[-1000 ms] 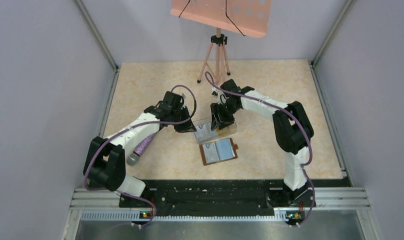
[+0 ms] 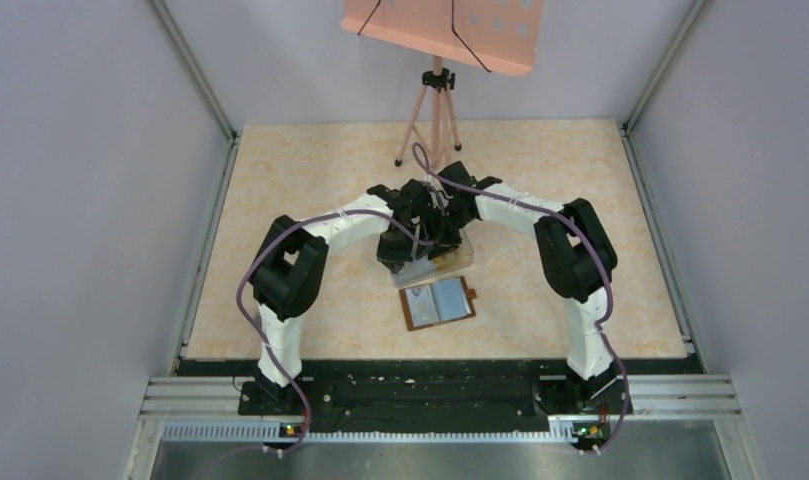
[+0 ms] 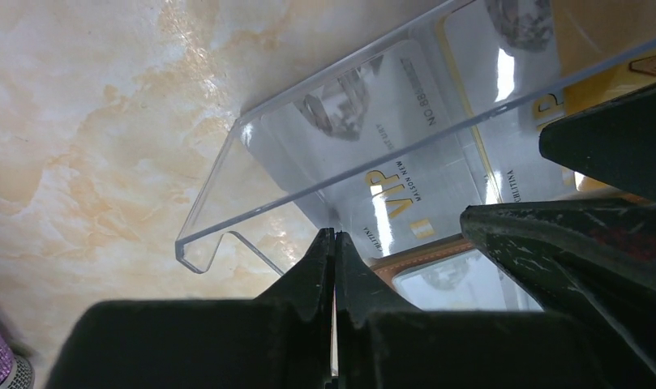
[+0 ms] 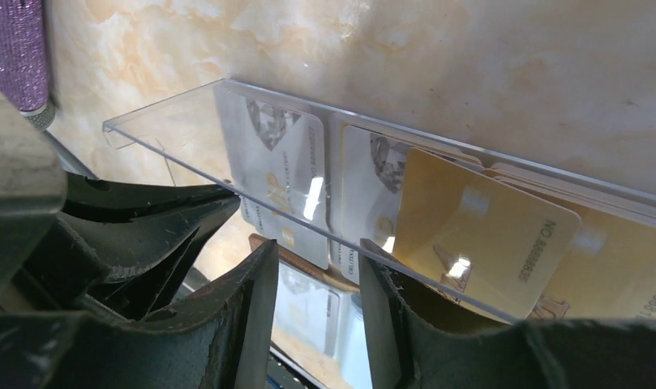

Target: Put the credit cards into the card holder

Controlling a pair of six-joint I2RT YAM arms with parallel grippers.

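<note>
A clear acrylic tray (image 2: 462, 261) holds silver and gold cards. My left gripper is shut, no card visible between its fingertips, close to the lower corner of a silver card (image 3: 405, 154) at the tray's left end; whether they touch, I cannot tell. Partly open and empty, my right gripper hovers by the tray's near rim, beside another silver card (image 4: 365, 170) and a gold card (image 4: 474, 231). The brown card holder (image 2: 438, 323) lies open in front of the tray, a silver card (image 2: 420, 306) in its left side and a pale blue right side.
Both grippers are close together over the tray, the right one's fingers (image 3: 616, 146) at the left wrist view's right edge. A purple cylinder (image 4: 15, 49) lies to the left. Outer table areas are clear.
My left arm has swung right, from beside the tray to over its left part, near the right gripper. The right gripper has shifted only slightly. The holder has stayed put.
</note>
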